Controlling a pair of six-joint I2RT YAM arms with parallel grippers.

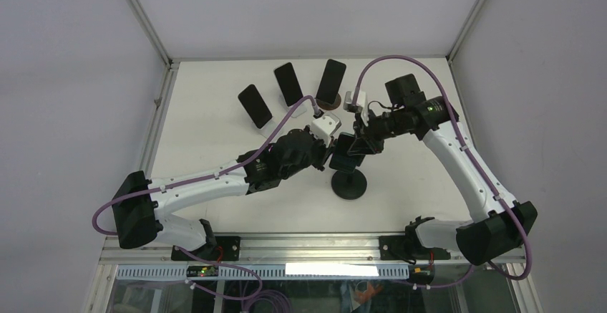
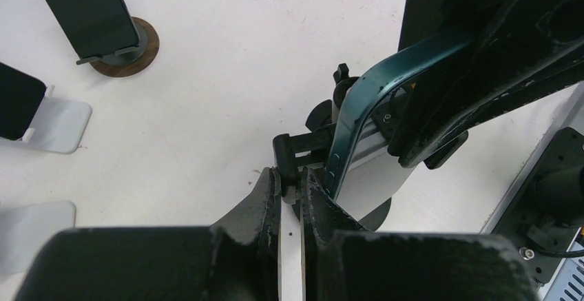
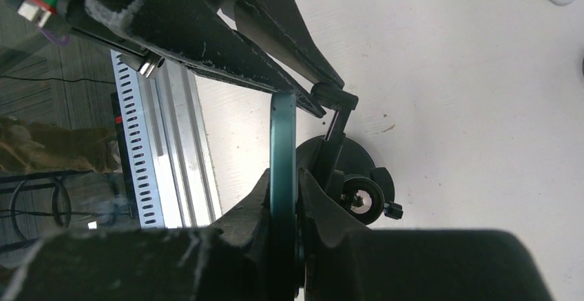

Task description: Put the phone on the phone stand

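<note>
The black phone stand [image 1: 348, 187] stands right of centre, with its round base on the table. My right gripper is shut on the teal-edged phone [image 3: 282, 136], which in the top view [image 1: 345, 157] is over the stand's head. My left gripper is shut on a black end piece of the stand's holder [image 2: 286, 153], seen at its fingertips in both wrist views. The phone's teal edge [image 2: 368, 87] runs just beside that piece in the left wrist view. Whether the phone rests on the holder cannot be told.
Three other dark phones on stands [image 1: 254, 105] stand at the back left and centre. The table's front rail [image 1: 322, 236] runs below the stand. The table's right part behind the right arm is clear.
</note>
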